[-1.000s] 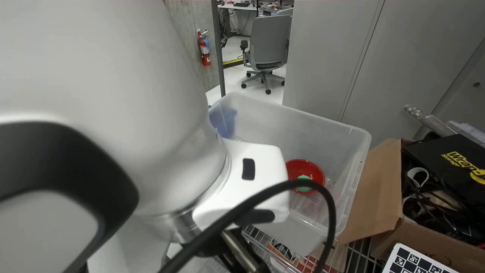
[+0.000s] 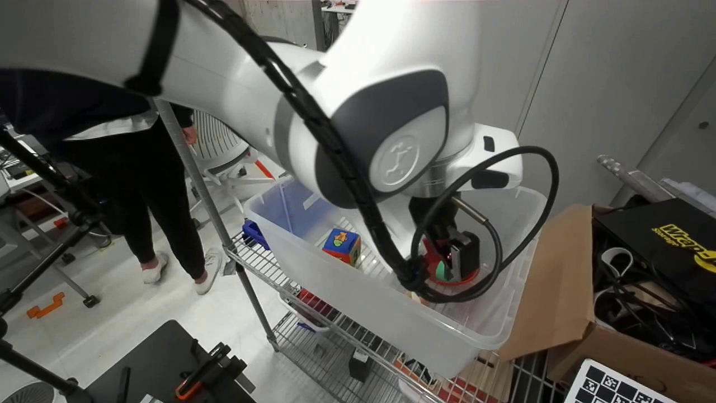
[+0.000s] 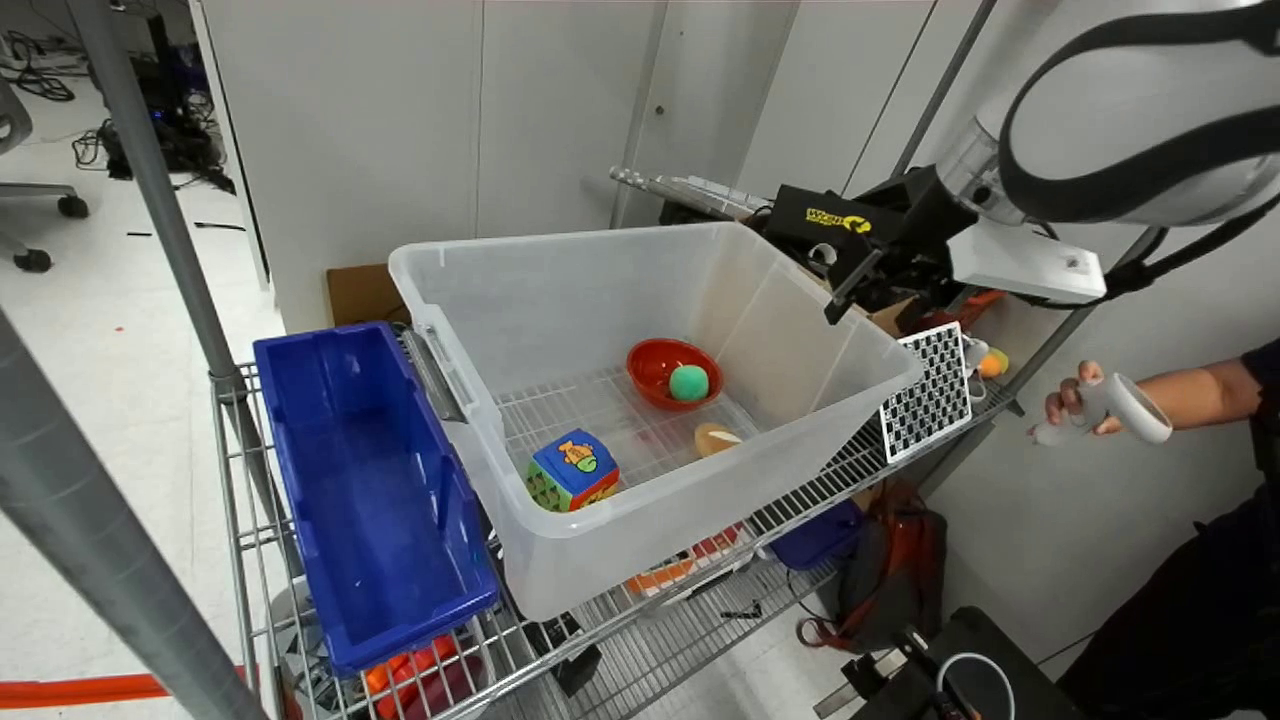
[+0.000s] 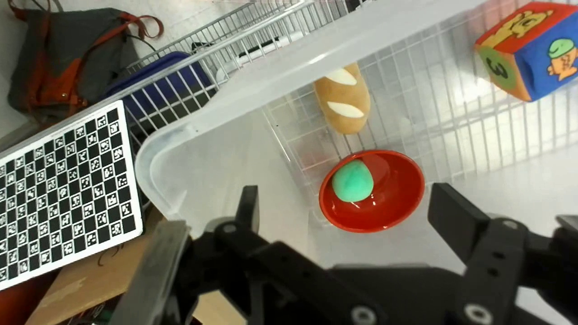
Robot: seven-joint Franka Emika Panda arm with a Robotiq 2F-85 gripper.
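Inside the clear plastic bin [image 3: 576, 258] sits a red bowl [image 4: 398, 200] holding a green ball-like object [image 4: 353, 181]. Beside the bowl lies a brown toy bread loaf [image 4: 344, 100] with pale stripes. A soft picture cube [image 3: 573, 469], blue, red and green, rests towards the bin's other end. In the wrist view my gripper is open, its black fingers wide apart. The bowl shows between and beyond them, and nothing is held. Exterior view 2 has the gripper [image 3: 840, 300] up near the bin's far right rim, above the bowl's height.
A blue empty tray [image 3: 384, 528] stands on the wire shelf next to the bin. On the opposite side are an open cardboard box [image 2: 631, 342] and a checkered board [image 4: 70, 189]. A person holding a white controller [image 3: 1134, 408] stands near the shelf.
In exterior view 1 the arm has moved from the near side, outside the bin, to over it. My gripper now appears in front of the red bowl there, and the picture cube has come into sight.
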